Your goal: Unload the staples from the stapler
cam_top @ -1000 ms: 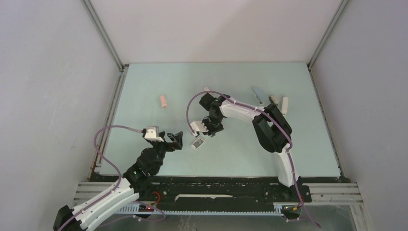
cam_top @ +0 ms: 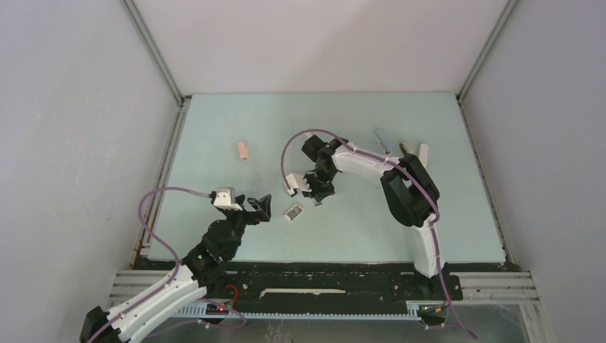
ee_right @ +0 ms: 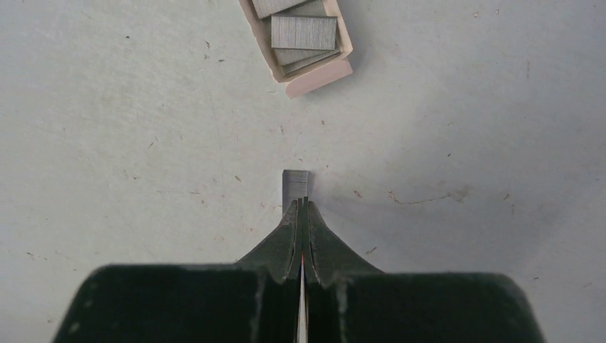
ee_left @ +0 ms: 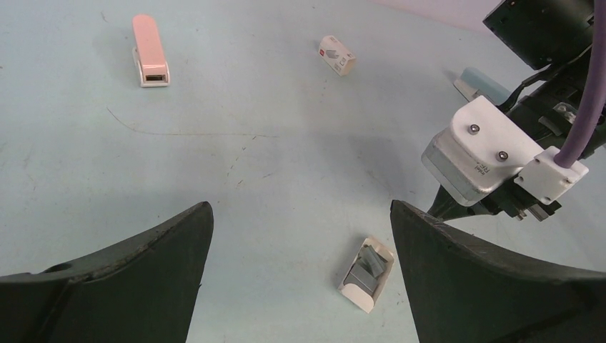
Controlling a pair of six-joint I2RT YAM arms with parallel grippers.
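On the table in the right wrist view lies a short grey staple strip (ee_right: 295, 184). The tips of my right gripper are shut together over its near end, with nothing showing between them; whether they touch the strip I cannot tell. An open paper box (ee_left: 346, 293) holds grey staple blocks (ee_right: 304, 33). My left gripper stands wide open and empty, left of that box in the top view. Farther back at the left is a pink stapler (ee_left: 149, 43), away from both grippers.
A small closed carton (ee_left: 336, 56) sits at the back. Toward the right are a blue stapler (cam_top: 383, 138) and a pale one (cam_top: 423, 154), partly behind my right arm. The table's front-middle area is free.
My right gripper has shifted slightly to the right in the top view, and more of the strip beneath it shows. The left arm, box and pink stapler have stayed in place.
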